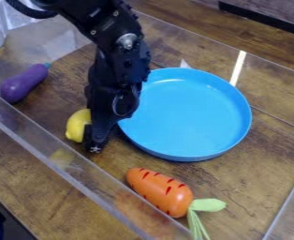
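My black gripper (97,127) is lowered at the left of a blue plate (187,117), its fingertips down around a yellow lemon (77,126), which is partly hidden behind them. Whether the fingers are shut on the lemon or just beside it is unclear. The arm reaches down from the upper left.
A purple eggplant (22,84) lies at the far left. An orange toy carrot (160,190) with green leaves lies at the lower right. Clear plastic walls (62,164) edge the wooden surface. The upper right is free.
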